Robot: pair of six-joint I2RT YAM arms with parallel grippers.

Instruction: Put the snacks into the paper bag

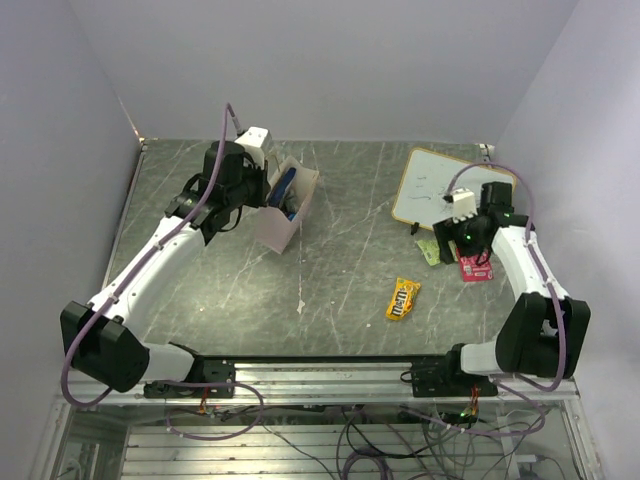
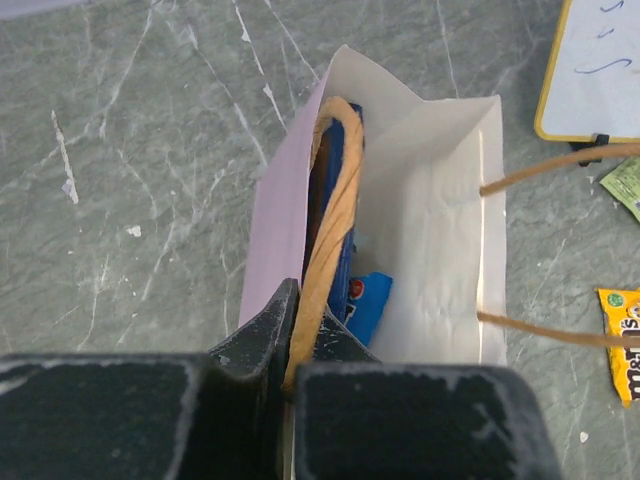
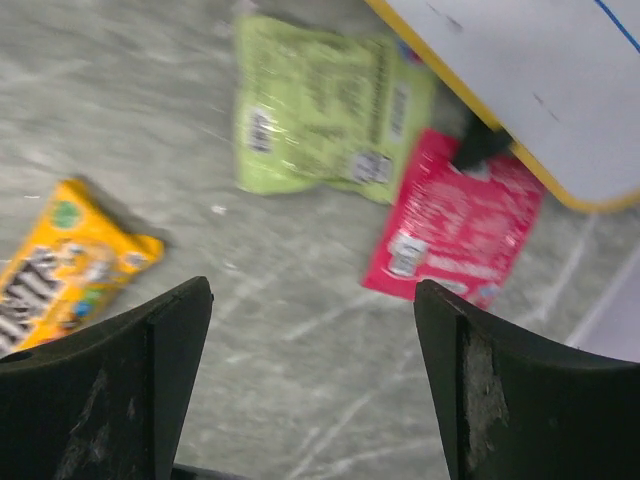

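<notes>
The pale paper bag [image 1: 273,230] stands at the left of the table, its mouth open, with blue packets [image 2: 367,306] inside. My left gripper is shut on one of the bag's tan handles [image 2: 335,230]; the other handle sticks out to the right. Over the far right snacks, my right gripper hangs open and empty. Below it in the right wrist view lie a green packet [image 3: 315,110], a red packet [image 3: 455,225] and a yellow M&M's packet [image 3: 60,270]. The M&M's packet [image 1: 403,299] is nearest the table's front edge.
A whiteboard [image 1: 440,185] with a yellow edge lies at the back right, close to the green and red packets. A small black object [image 3: 480,143] touches its edge. The table middle [image 1: 340,240] is clear.
</notes>
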